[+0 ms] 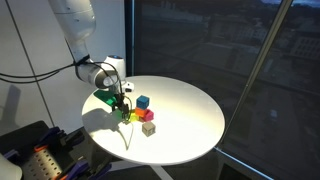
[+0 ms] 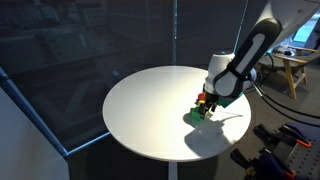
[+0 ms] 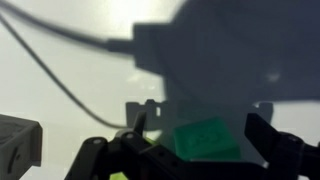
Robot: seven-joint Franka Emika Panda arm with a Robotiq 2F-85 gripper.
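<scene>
In the wrist view a green block [image 3: 207, 140] lies between the two dark fingers of my gripper, which stands open with a finger to either side. Whether either finger touches the block cannot be made out. From the second exterior side, the green block [image 2: 195, 116] shows just below my gripper [image 2: 203, 109]. Exterior view 1 has the gripper [image 1: 125, 114] low over the left part of the round table, its fingertips too small to judge there.
Close by on the white table [image 1: 190, 120] are a blue block [image 1: 143, 101], a red block [image 1: 148, 115], a yellow block [image 1: 135, 116] and a wooden block [image 1: 148, 128]. The table's right side is bare. A dark cable crosses the wrist view.
</scene>
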